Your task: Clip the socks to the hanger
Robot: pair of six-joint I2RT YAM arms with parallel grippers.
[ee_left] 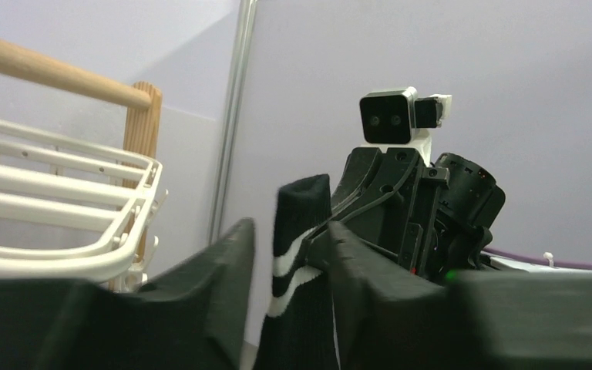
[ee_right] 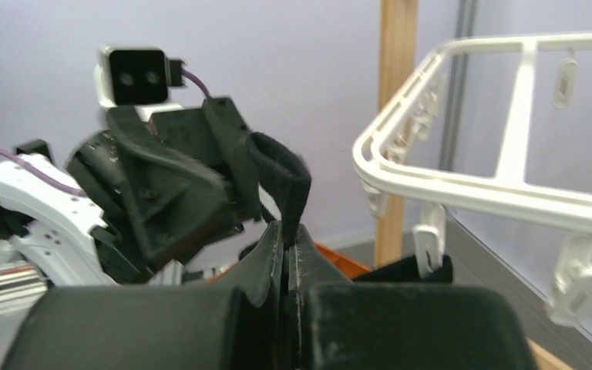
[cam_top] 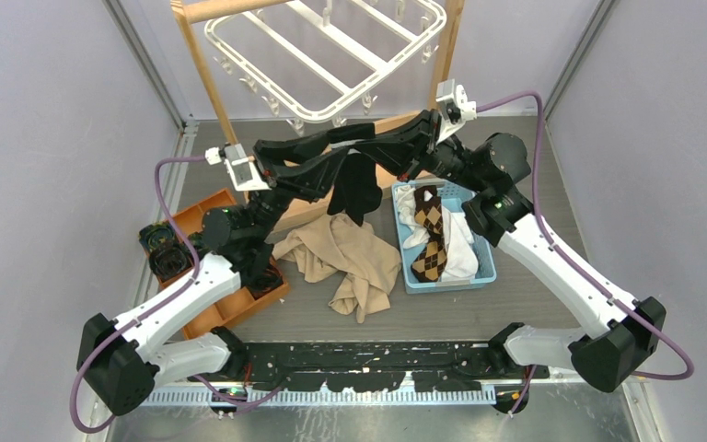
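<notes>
A black sock with white stripes hangs in front of the white hanger. My right gripper is shut on the sock's upper part, which stands up past its fingertips in the right wrist view. My left gripper stands open, one finger on each side of the sock in its view; whether they touch it cannot be told. Several white clips line the hanger's rim, one clip close to the right gripper.
A blue basket holds white and brown-patterned socks. Beige cloth lies on the floor, beside an orange tray. A wooden frame holds the hanger. Behind a clip, a dark shape shows.
</notes>
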